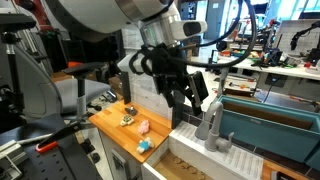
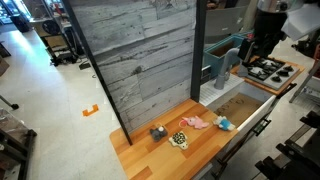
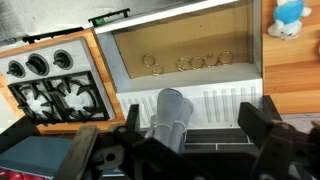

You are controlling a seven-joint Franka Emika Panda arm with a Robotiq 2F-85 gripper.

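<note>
My gripper stands open, its two dark fingers (image 3: pixel 264 142) far apart with nothing held between them. In exterior view 1 the gripper (image 1: pixel 186 112) hangs over the counter, near the grey faucet (image 1: pixel 211 122). From above, the faucet (image 3: pixel 170 112) shows between the fingers, though how far below them is hard to tell. The white sink basin (image 3: pixel 240 75) has several thin ring-shaped pieces on its brown floor. A small blue and white toy (image 3: pixel 288 18) sits on the wooden counter beside the basin; the same blue toy (image 2: pixel 225 124) shows in exterior view 2.
A pink toy (image 2: pixel 196 122), a spotted yellowish toy (image 2: pixel 179 140) and a dark grey item (image 2: pixel 158 132) lie along the wooden counter (image 2: pixel 150 160). The toy stove (image 3: pixel 62 88) is on the basin's other side. A grey wall panel (image 2: pixel 150 70) and a teal bin (image 1: pixel 265 118) stand behind.
</note>
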